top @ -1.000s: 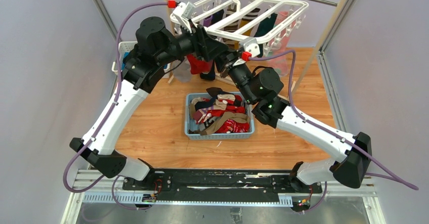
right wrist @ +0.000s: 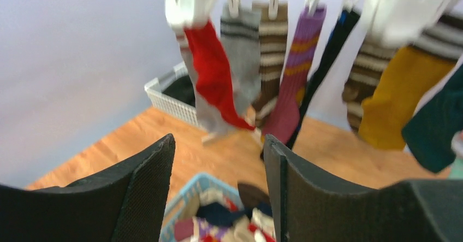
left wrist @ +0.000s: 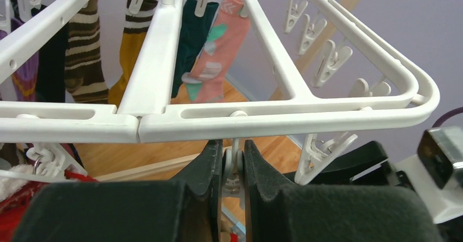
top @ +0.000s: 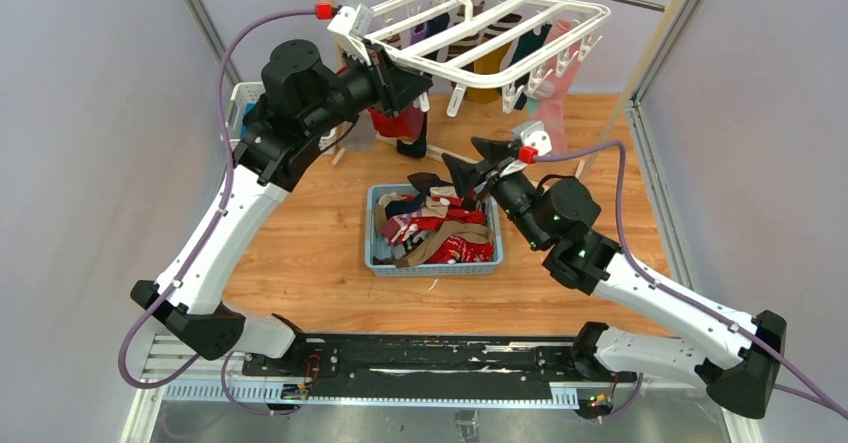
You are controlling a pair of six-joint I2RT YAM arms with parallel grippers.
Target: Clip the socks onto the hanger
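The white hanger (top: 570, 5) carries many clips and hangs over the back of the table. At its front edge my left gripper is shut on a white clip (left wrist: 233, 184). No sock shows in that clip. My right gripper (top: 461, 153) is apart from the hanger, below its front edge, with open fingers (right wrist: 158, 171) and nothing between them. A red sock (right wrist: 214, 70) hangs at the hanger's left. Farther back are a striped sock (left wrist: 86, 48), a mustard one (left wrist: 132, 48) and a pink one (left wrist: 218, 51).
Beneath the hanger, a blue basket (top: 430, 270) full of loose socks sits on the wooden table (top: 310, 263). A white basket (top: 235, 118) stands at the back left. Empty clips (left wrist: 333, 62) line the hanger's right side. Bare table surrounds the blue basket.
My right gripper has pulled away from the left gripper and the hanger front, toward the right and down. The left gripper and hanger have shifted slightly left.
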